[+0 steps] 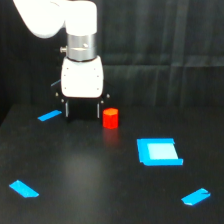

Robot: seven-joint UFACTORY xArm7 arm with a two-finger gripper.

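Note:
A small red block (110,118) sits on the dark table, left of the view's centre toward the back. My gripper (83,107), under a white arm and hand, points down just left of the block. Its two dark fingers are spread wide with nothing seen between them. The right finger is right at the block's left side; whether it touches cannot be made out for certain. A blue square outline with a pale centre (161,152) lies flat to the right and nearer the front.
Blue strips lie on the table at the back left (49,115), front left (23,189) and front right (196,197). Behind the table hangs a dark curtain (160,60). Much of the table's middle is bare.

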